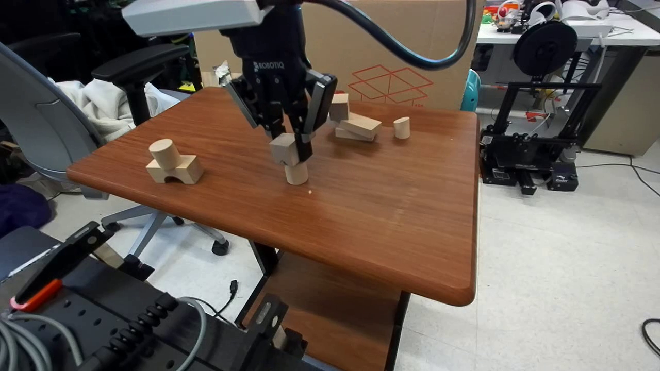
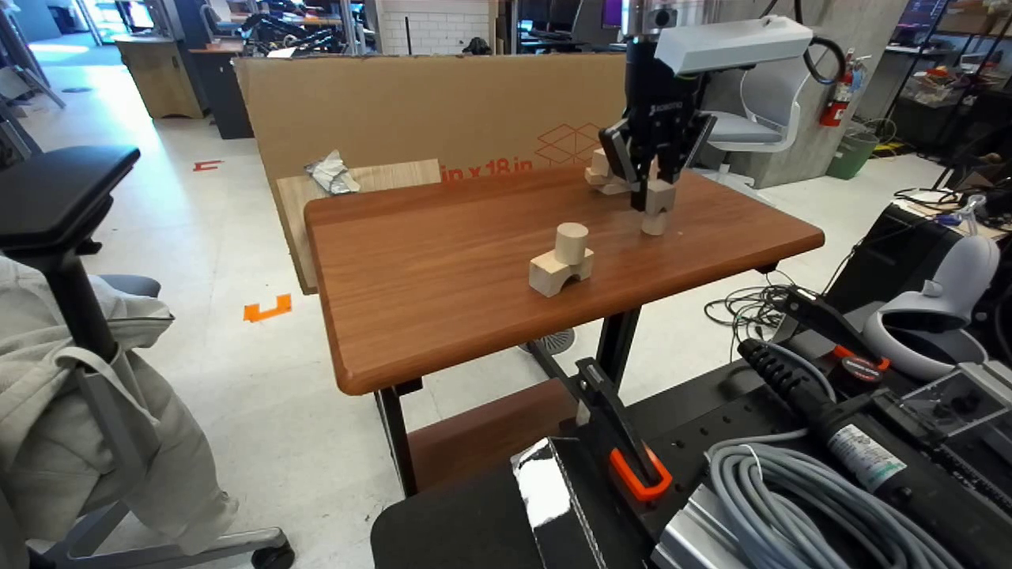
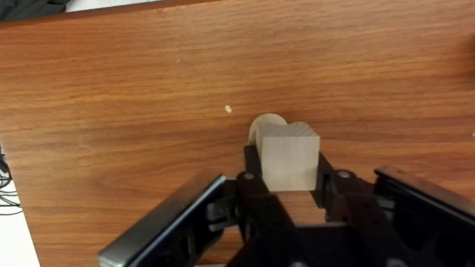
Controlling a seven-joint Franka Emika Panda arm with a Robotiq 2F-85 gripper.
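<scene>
My gripper is shut on a pale wooden block (image 3: 290,162) with a notch in its underside, one finger on each side. Below that block stands a short wooden cylinder (image 1: 297,173), upright on the brown table (image 1: 383,204). From the wrist view, the cylinder's round top (image 3: 267,119) peeks out past the block's far left corner. In exterior view 2 the block (image 2: 660,196) appears right over the cylinder (image 2: 652,224); whether they touch cannot be told.
An arched block (image 1: 175,169) carries another upright cylinder (image 1: 164,153) at the table's left. Behind my gripper lie stacked flat blocks (image 1: 359,126) with a cube (image 1: 340,107), and a slant-topped cylinder (image 1: 401,128). The table's right front is clear.
</scene>
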